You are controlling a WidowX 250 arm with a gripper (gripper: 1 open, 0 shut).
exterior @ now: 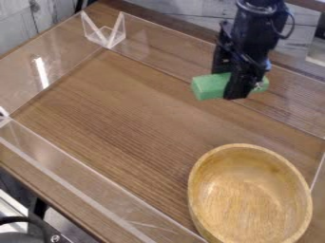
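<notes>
My gripper (231, 80) is in the upper right, shut on a green block (208, 86) that it holds above the wooden floor of the workspace (108, 114). The black gripper body partly covers the block's right side. A tan oval bowl (249, 197) lies at the lower right, below and apart from the gripper.
A clear plastic piece (105, 28) stands near the back left. Clear rims run along the left edge, and dark cables lie at the lower left. The middle and left of the wooden surface are free.
</notes>
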